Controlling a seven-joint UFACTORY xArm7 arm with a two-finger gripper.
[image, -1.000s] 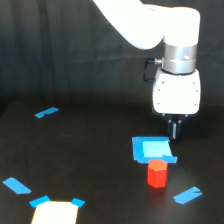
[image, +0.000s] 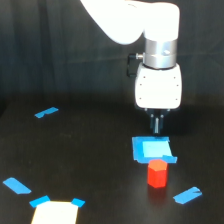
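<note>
My gripper (image: 157, 125) points downward in the right half of the view, just behind a blue taped square (image: 139, 151) with a paler middle. Its dark fingers are small against the dark background, and whether they are open or shut does not show clearly. A red block (image: 157, 173) stands on the dark table at the front edge of the square. The gripper is apart from the block, farther back and higher in the view.
A pale box (image: 55, 214) is cut off by the bottom edge at the left, with blue tape (image: 39, 201) beside it. More tape strips lie at the left (image: 17, 186) and right (image: 187, 195). The table's middle left is clear.
The arm and gripper have shifted left and slightly up in the view. The red block, the blue square and the pale box have stayed where they were.
</note>
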